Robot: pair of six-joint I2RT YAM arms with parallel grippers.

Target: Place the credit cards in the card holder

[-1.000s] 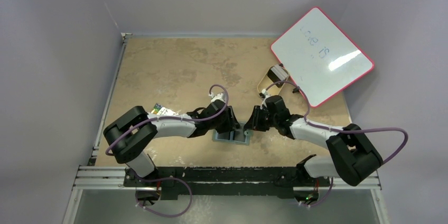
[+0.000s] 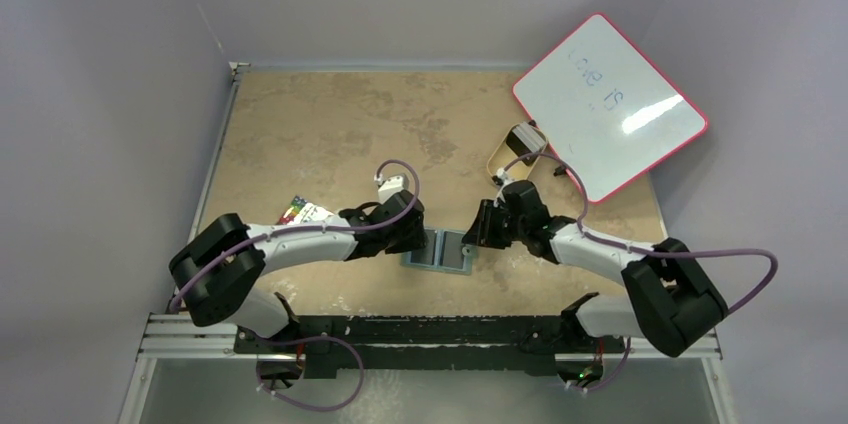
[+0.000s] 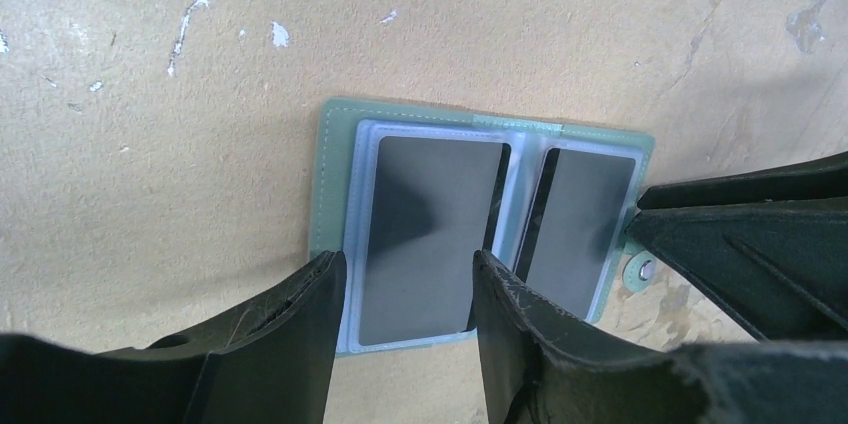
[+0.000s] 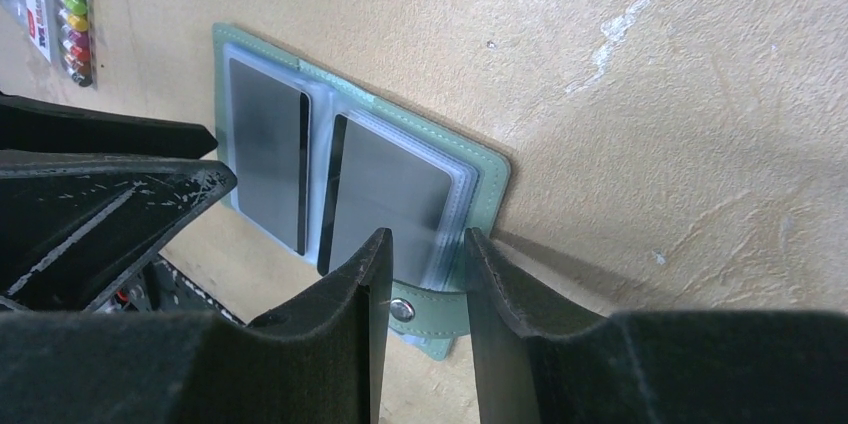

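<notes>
The open teal card holder (image 2: 451,252) lies on the table between the grippers, with two clear sleeves showing dark panels (image 3: 430,234) (image 4: 265,144). My left gripper is open over the left end of the holder, nothing between its fingers. My right gripper is part open at the right edge, beside the strap with the metal snap (image 4: 402,310), its fingertips low at the border. Whether anything thin is between them I cannot tell.
A tan tray (image 2: 495,161) with dark and light items stands at the back right beside a whiteboard (image 2: 610,109). A pack of colourful paints (image 4: 72,19) lies to the left. The back middle of the table is clear.
My left gripper has moved left along the holder, away from the right gripper. The right gripper has shifted only slightly.
</notes>
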